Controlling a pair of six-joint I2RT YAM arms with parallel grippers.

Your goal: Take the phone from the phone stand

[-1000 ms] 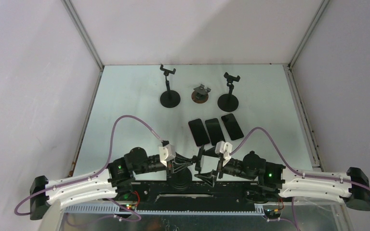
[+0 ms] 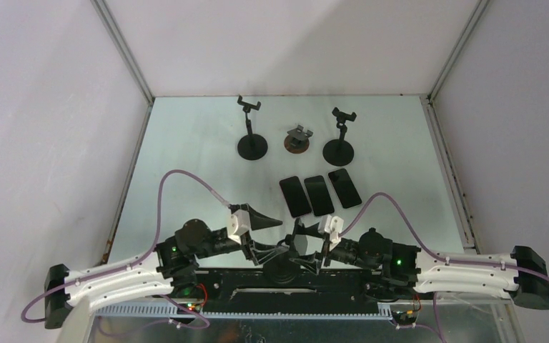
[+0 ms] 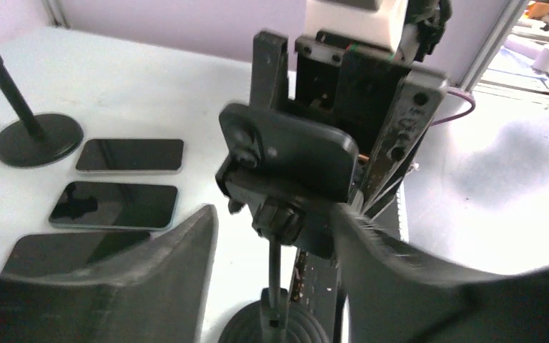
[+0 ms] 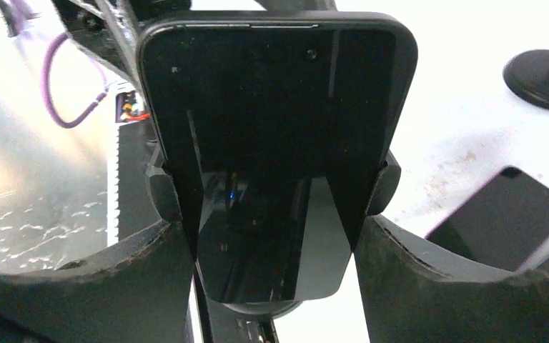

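Observation:
The black phone (image 4: 271, 128) sits upright in the clamp of the phone stand, its glossy screen facing my right wrist camera. In the left wrist view its back (image 3: 300, 146) shows above the clamp joint and the thin stand post (image 3: 274, 264). The stand's round base (image 2: 281, 270) is at the table's front edge. My left gripper (image 2: 284, 235) is open, its fingertips apart on the stand's rear side with nothing held. My right gripper is open, a finger on either side of the phone's lower part; whether they touch it cannot be told.
Behind the arms lie several loose dark phones, such as the middle one (image 2: 319, 195). Two tall empty stands, left (image 2: 252, 146) and right (image 2: 339, 152), flank a short stand (image 2: 297, 145). The table's left side is clear.
My left gripper has opened from its closed pose at the stand and drawn slightly back left. The stand's base has shifted a little right. My right arm has barely moved.

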